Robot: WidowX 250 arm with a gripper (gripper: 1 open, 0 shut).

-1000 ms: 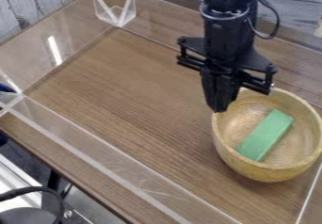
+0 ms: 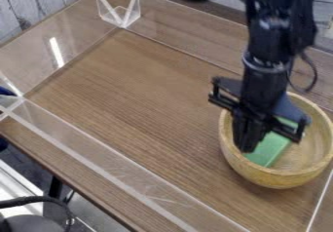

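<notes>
My dark gripper (image 2: 258,119) reaches down over a round wooden bowl (image 2: 286,175) at the right, its lower parts at the bowl's left and inner area, blurred by motion. A green block (image 2: 271,150) lies inside the bowl, partly hidden by the gripper. Whether the fingers are open or shut is unclear, and nothing is clearly held.
The wooden table (image 2: 124,99) is largely clear to the left. A clear angular object (image 2: 117,12) stands at the back left. Dark equipment (image 2: 26,216) sits at the lower left, off the table's edge.
The gripper has moved down from above the bowl's back edge to over the bowl and green block, now covering part of the block.
</notes>
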